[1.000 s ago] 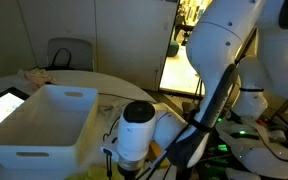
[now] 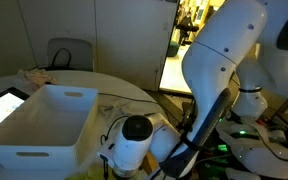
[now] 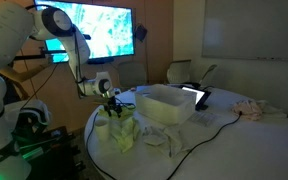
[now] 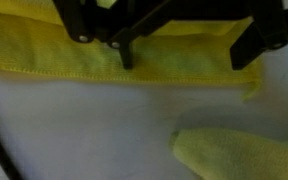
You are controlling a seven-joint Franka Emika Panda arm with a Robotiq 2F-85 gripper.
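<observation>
A yellow cloth (image 4: 74,52) stretches across the upper part of the wrist view, directly under my gripper. The fingers are open and wide apart, with the cloth's near edge running below the fingertips. I cannot tell whether they touch it. Another yellow piece of cloth (image 4: 234,152) lies at lower right, apart from the first. In exterior view 2 yellow cloths (image 3: 122,134) lie on the near left of the white table, with the arm's end over them. Exterior view 1 shows only a bit of yellow, the arm hiding most of it.
A large white box (image 2: 50,118) stands on the table (image 3: 234,150) beside the cloths. Whitish cloth (image 3: 166,137) lies in front of it, and a pinkish one (image 3: 249,108) sits farther off. A black cable (image 3: 199,146) crosses the tabletop. The table's right part is mostly clear.
The arm's wrist has come down a little and its forearm tilts more toward the right in exterior view 1. The box has stayed where it was.
</observation>
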